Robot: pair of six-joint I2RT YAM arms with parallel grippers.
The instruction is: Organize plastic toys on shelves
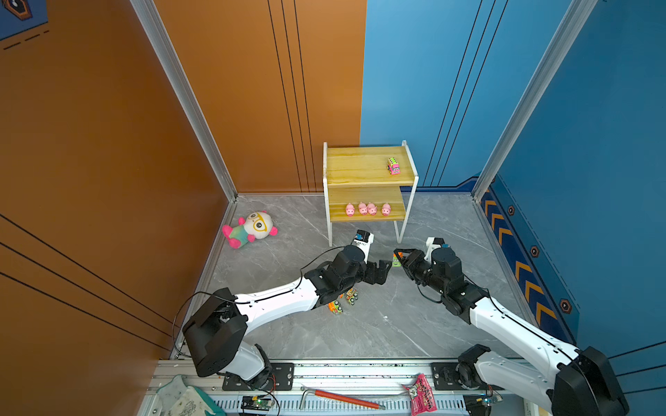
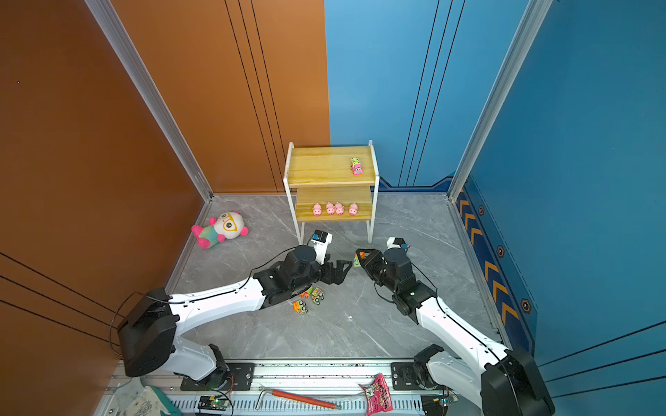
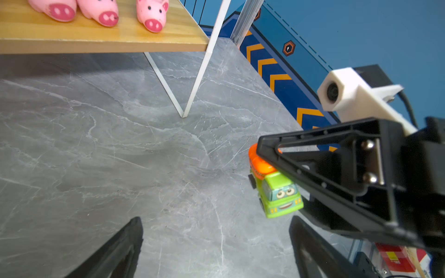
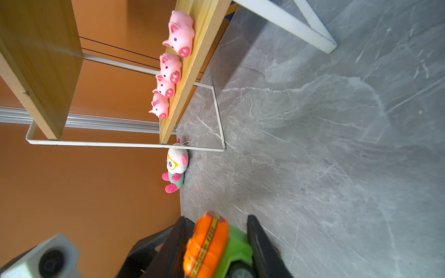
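Held up in front of the shelf's right side is a green and orange toy car (image 3: 279, 190), with my right gripper shut on it; its smiling front faces the left wrist camera. My left gripper is open and empty, its fingers spread a short way to the left of that car. Several pink toy pigs (image 4: 180, 34) sit in a row on the lower shelf board (image 1: 340, 217). On the upper board (image 1: 353, 163), a pink and green toy car (image 1: 393, 165) stands toward the right. Small orange and green cars (image 2: 300, 306) lie on the floor, partly hidden below my left arm.
A plush toy (image 1: 251, 228) lies on the floor at the left. White shelf legs (image 3: 185, 108) reach down to the floor. The upper board is bare left of its car. A red packet (image 1: 420, 395) and an orange-handled tool (image 1: 347, 399) lie at the front rail.
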